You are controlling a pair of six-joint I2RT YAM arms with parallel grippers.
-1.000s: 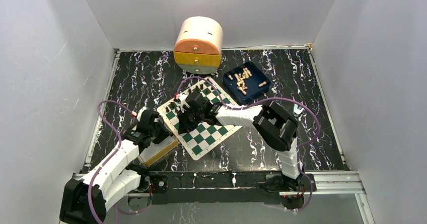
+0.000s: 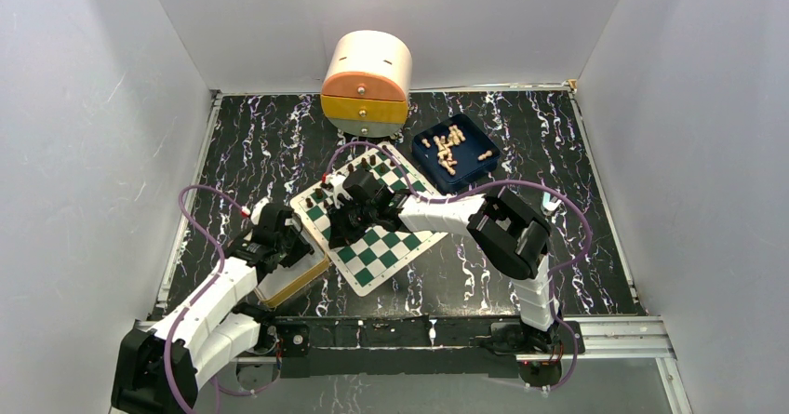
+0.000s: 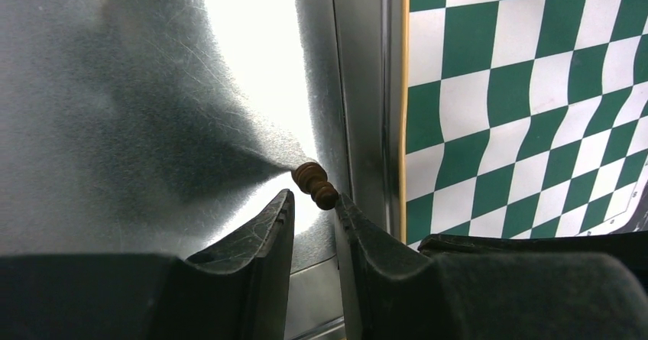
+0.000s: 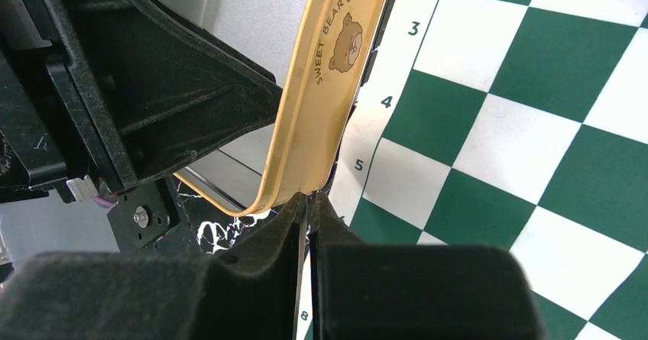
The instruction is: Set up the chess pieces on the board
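The chess board (image 2: 381,260) carries a group of dark pieces along its upper-left part. In the left wrist view one dark brown piece (image 3: 313,179) lies tipped inside the metal-floored tray (image 3: 153,111), between the fingertips of my left gripper, which is part open around it; whether it touches both fingers is unclear. My right gripper is over the board's numbered edge, beside the tray's yellow wall (image 4: 328,111), fingers together; anything between them is not visible.
A navy box (image 2: 479,130) of light pieces stands right of the board. A small drawer cabinet (image 2: 365,70) is at the back. Both arms are close together around the board's left side; marble table (image 2: 465,284) is clear at front right.
My left gripper has shifted very slightly within the tray. The right arm looks still.
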